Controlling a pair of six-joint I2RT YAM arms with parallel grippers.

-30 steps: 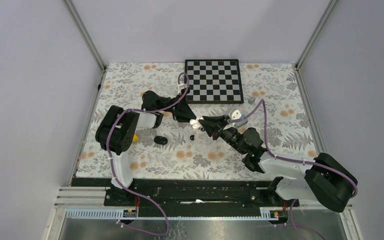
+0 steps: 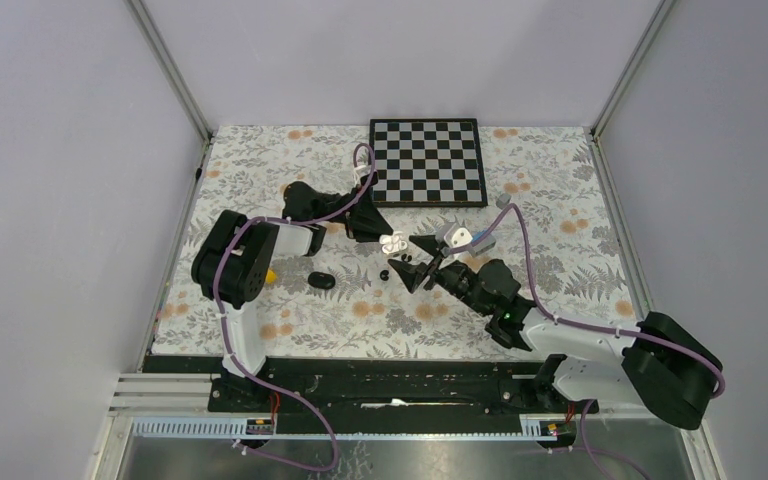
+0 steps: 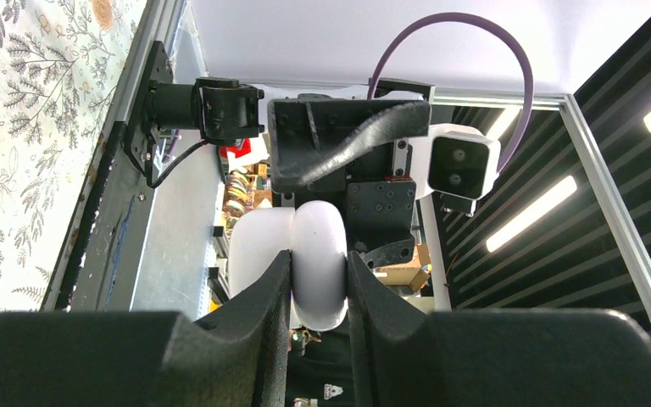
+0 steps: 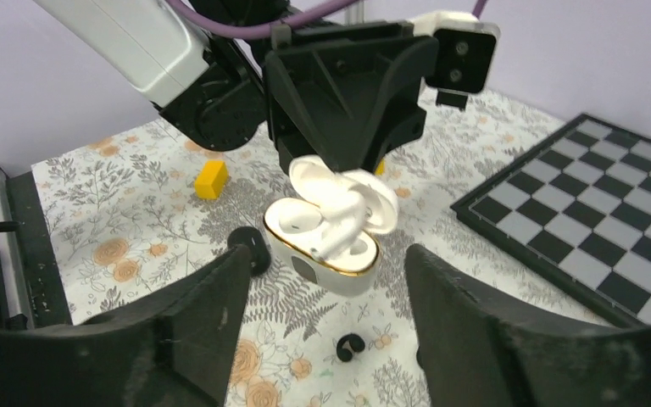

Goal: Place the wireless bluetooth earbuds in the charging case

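Note:
My left gripper is shut on the white charging case (image 4: 318, 261), holding it above the table with its lid open. In the right wrist view the case has a gold rim, and a white earbud (image 4: 339, 229) sits tilted at its right-hand side. Whether that earbud is fully seated cannot be told. My right gripper (image 2: 407, 254) stands open in front of the case, its blurred fingers (image 4: 199, 318) wide apart with nothing between them. In the left wrist view only the white outside of the case shows.
Below lie a small black earbud (image 4: 350, 346) and another dark piece, partly hidden by a right finger. A black case (image 2: 321, 280) and a yellow block (image 4: 211, 179) are on the table at left. A checkered board (image 2: 428, 162) lies at the back.
My right gripper has opened; its fingers were close together at the case a second ago. It has drawn slightly away. The left arm and the case look unmoved.

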